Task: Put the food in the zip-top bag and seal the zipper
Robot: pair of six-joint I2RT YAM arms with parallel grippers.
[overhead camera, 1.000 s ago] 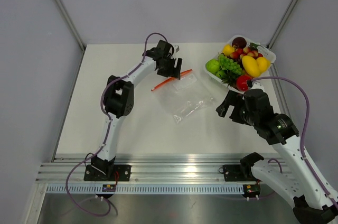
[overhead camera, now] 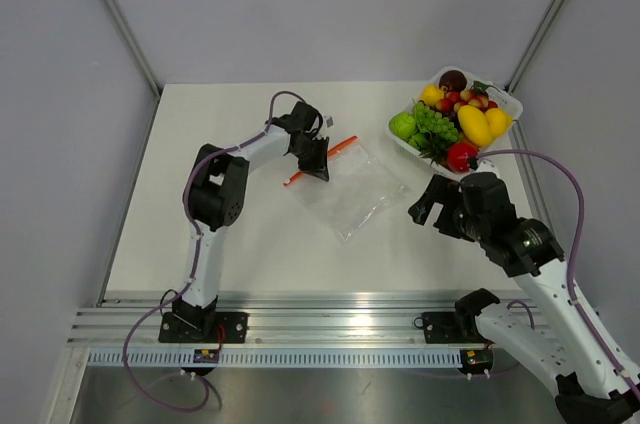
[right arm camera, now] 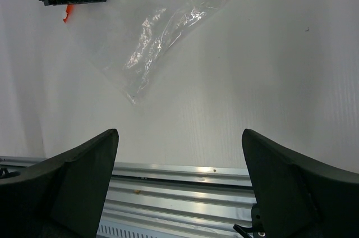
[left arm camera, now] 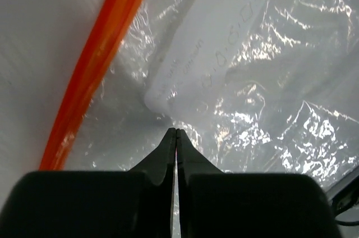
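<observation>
A clear zip bag point(overhead camera: 352, 199) with an orange zipper strip point(left arm camera: 90, 81) lies flat at the middle of the table. My left gripper point(overhead camera: 322, 170) is shut, its tips just over the bag beside the strip; in the left wrist view nothing shows clearly between its fingertips. In the right wrist view it reaches in at the upper left over the bag point(right arm camera: 151, 36). My right gripper point(overhead camera: 428, 202) stands open and empty over the table, right of the bag. A white tray point(overhead camera: 395, 134) of fruit and vegetables, with grapes, lemons and apples, sits at the back right.
The table point(overhead camera: 170, 254) is bare on the left and in front of the bag. A metal rail point(overhead camera: 320, 309) runs along the front edge, with walls at the back and sides.
My left gripper has shut and moved toward the front, down along the bag's zipper side; the bag has shifted slightly. The right arm has stayed still.
</observation>
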